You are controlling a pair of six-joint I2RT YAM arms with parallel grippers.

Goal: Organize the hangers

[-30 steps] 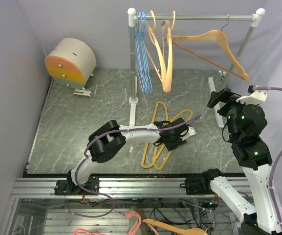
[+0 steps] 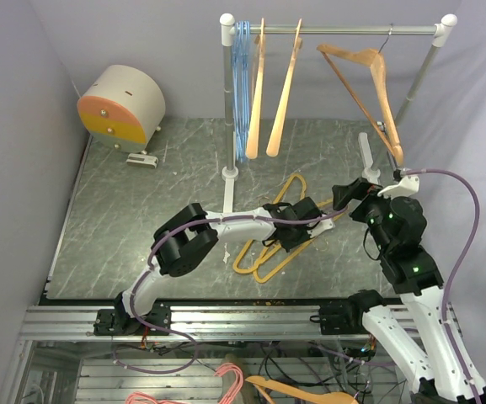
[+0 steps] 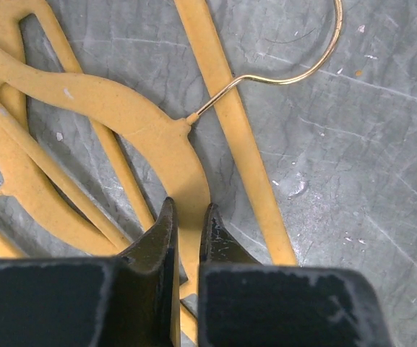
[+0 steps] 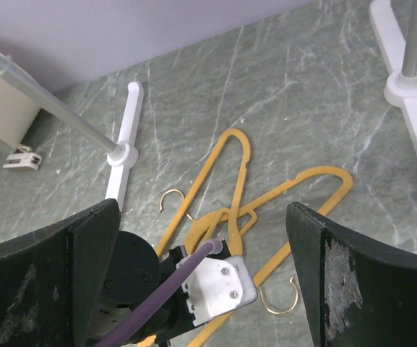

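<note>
Several orange-yellow hangers (image 2: 251, 267) lie overlapping on the grey floor. My left gripper is shut on the curved shoulder of the upper hanger (image 3: 139, 126), whose gold hook (image 3: 280, 79) points right. My right gripper (image 2: 354, 189) stands open above and right of the pile, holding nothing; its two dark fingers frame the pile and the left arm in the right wrist view. On the rail (image 2: 344, 30) hang blue hangers (image 2: 241, 84) at the left end, two light wooden hangers (image 2: 283, 97) and a wide wooden hanger (image 2: 376, 76) at the right.
A cream round box (image 2: 130, 97) stands at the back left. The rack's white feet (image 4: 126, 123) rest on the floor either side of the pile. More pink and wooden hangers (image 2: 301, 392) lie beyond the front rail. The left floor is clear.
My right gripper moved down and slightly left. The hanging hangers are swinging. The hanger pile shifted slightly under my left gripper.
</note>
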